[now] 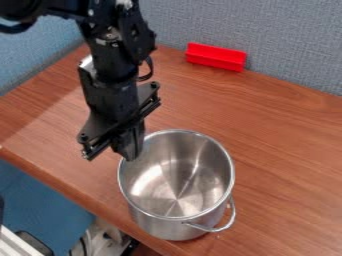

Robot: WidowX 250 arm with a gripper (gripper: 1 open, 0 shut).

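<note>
A black robot arm hangs from the top left, its gripper (pixel 130 150) pointing down at the upper left rim of a steel pot (pixel 185 185). The fingertips are at that rim; whether they touch it or hold it is unclear. The pot stands on the wooden table, empty, with a wire handle at its lower right.
A red oblong block (pixel 215 56) lies at the back of the table (pixel 281 150), near a grey fabric panel. The table's right and middle are clear. Its front left edge drops to a blue surface with cables.
</note>
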